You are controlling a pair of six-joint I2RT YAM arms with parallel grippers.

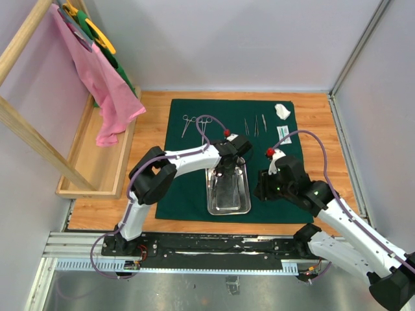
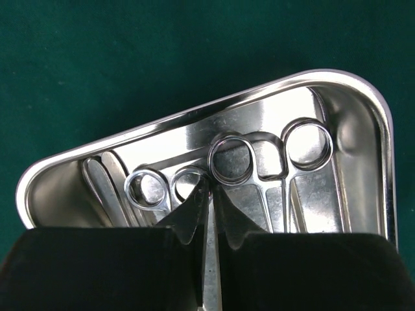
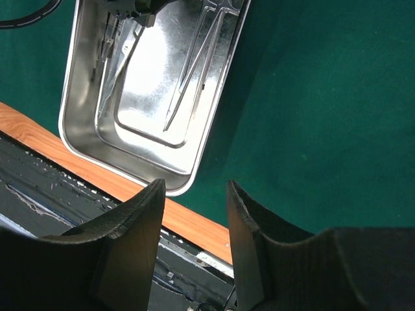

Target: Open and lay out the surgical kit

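The steel tray (image 1: 228,208) lies on the green cloth (image 1: 181,201), holding scissor-like instruments and flat metal tools. My left gripper is down over the tray at the ring handles (image 2: 301,123), its fingertips close together by a ring; whether it grips anything is unclear. My right gripper stands open to the right of the tray, empty. Behind the tray, ringed instruments (image 1: 186,120), several slim tools (image 1: 256,126), a white gauze wad (image 1: 281,111) and a white packet (image 1: 284,135) are laid out.
A wooden rack (image 1: 35,139) with pink cloth (image 1: 107,97) stands at the left. Bare green cloth lies left and right of the tray. The wooden table edge runs along the front, with walls at the back and right.
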